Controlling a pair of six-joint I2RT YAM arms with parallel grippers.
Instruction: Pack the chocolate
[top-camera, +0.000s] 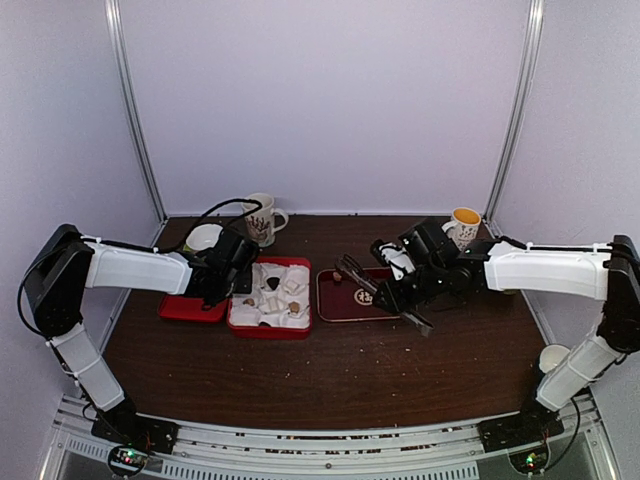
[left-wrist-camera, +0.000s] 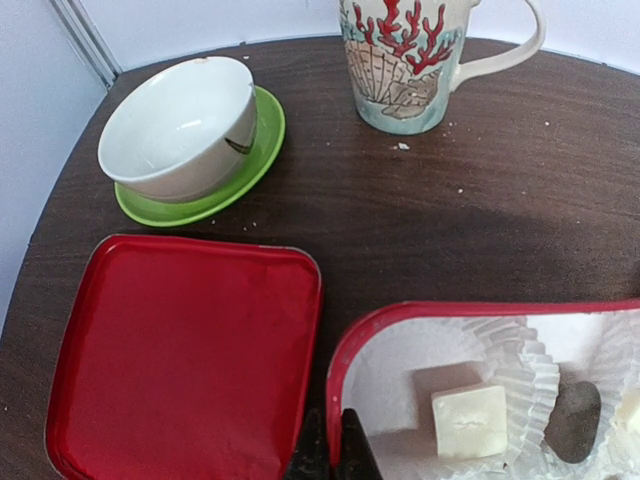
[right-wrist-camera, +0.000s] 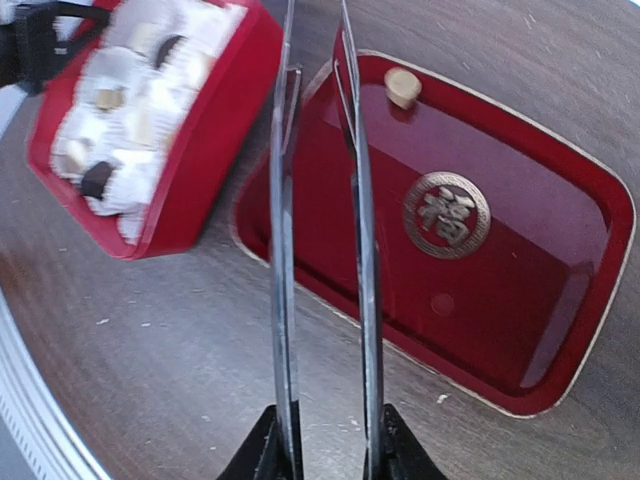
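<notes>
The red box (top-camera: 270, 330) holds white paper cups with dark and pale chocolates; in the left wrist view a white piece (left-wrist-camera: 469, 420) sits inside. My left gripper is shut at the box's left rim. A dark red tray (right-wrist-camera: 500, 320) carries one small tan chocolate (right-wrist-camera: 403, 85) and a round emblem. My right gripper holds long metal tongs (right-wrist-camera: 283, 300) over the tray, their tips apart with nothing visible between them.
The red lid (left-wrist-camera: 180, 360) lies left of the box. A white bowl (left-wrist-camera: 170, 130) on a green saucer and a mug (left-wrist-camera: 400, 80) stand behind; another mug (top-camera: 462, 228) is at back right. The front table is clear.
</notes>
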